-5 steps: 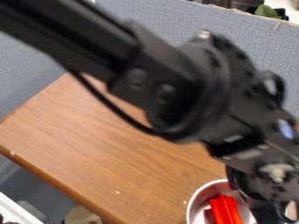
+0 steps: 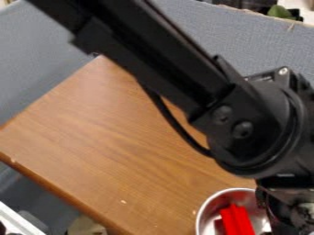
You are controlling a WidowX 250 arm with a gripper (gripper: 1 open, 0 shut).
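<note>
A silver metal bowl (image 2: 211, 209) stands at the bottom right of the wooden table, with a red object (image 2: 240, 221) inside it. The black arm reaches down from the top left to the right edge, and its gripper (image 2: 289, 217) is at the bowl's right side, low in the frame and partly cut off. Whether its fingers are open or shut on anything is not visible.
The wooden tabletop (image 2: 105, 138) is clear to the left of the arm. Grey padded walls surround it. A white object (image 2: 13, 223) and a cardboard piece (image 2: 84, 228) are at the bottom left, off the table.
The arm has shifted right and downward since a second ago, its joint now further toward the right edge. The bowl and red object look unmoved.
</note>
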